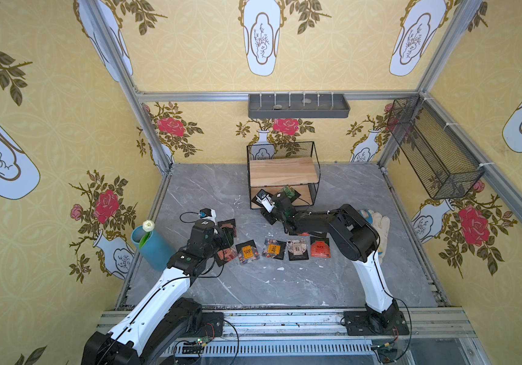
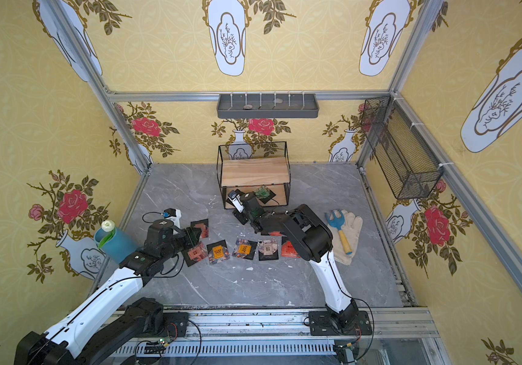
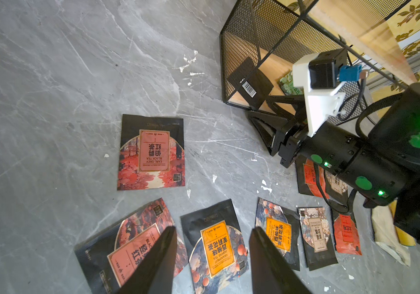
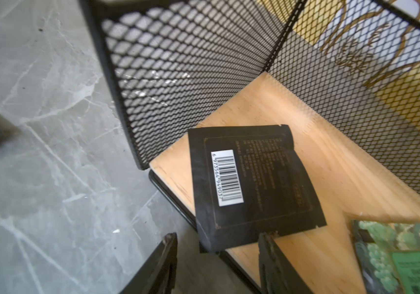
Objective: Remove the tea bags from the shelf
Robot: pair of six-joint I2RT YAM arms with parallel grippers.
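Observation:
A black tea bag point(image 4: 258, 186), barcode side up, lies on the wooden lower level of the mesh shelf point(image 2: 253, 172), overhanging its front edge. A green tea bag point(image 4: 401, 259) lies to its right. My open right gripper is just before the black bag's front edge, empty. Several tea bags lie on the grey counter, among them an Earl Grey bag point(image 3: 151, 152) and a yellow-labelled bag point(image 3: 217, 247). My left gripper hangs open above these, holding nothing.
A blue container point(image 1: 154, 249) stands at far left. A glove point(image 2: 349, 237) with a blue-and-yellow tool lies at right. A mesh basket and a grey rack hang on the walls. Free counter lies left and right of the shelf.

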